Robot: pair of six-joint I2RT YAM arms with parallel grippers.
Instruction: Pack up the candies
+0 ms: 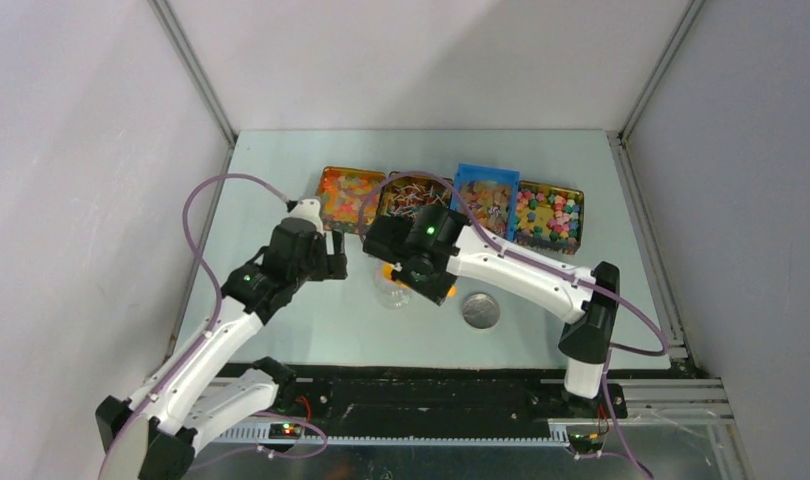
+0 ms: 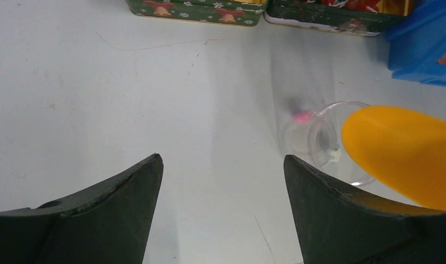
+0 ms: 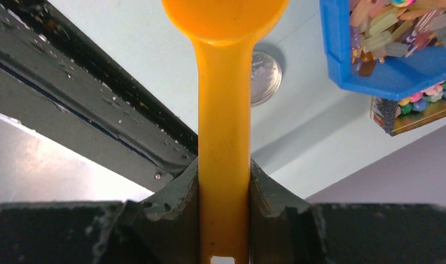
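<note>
A clear jar (image 2: 347, 170) with a pink candy and a pale one at its bottom stands mid-table. My right gripper is shut on the handle of an orange scoop, whose end hangs over the jar, as the left wrist view shows. My left gripper stands open left of the jar, nothing between its fingers. A round silver lid (image 1: 480, 310) lies right of the jar. Behind are candy boxes: tins (image 1: 351, 172), a middle tin partly hidden, and a blue bin (image 1: 491, 172).
The boxes form a row along the back of the table. Bare table lies at the left and front right. The dark front edge (image 3: 88, 88) runs below the right arm, and walls close in on the sides and back.
</note>
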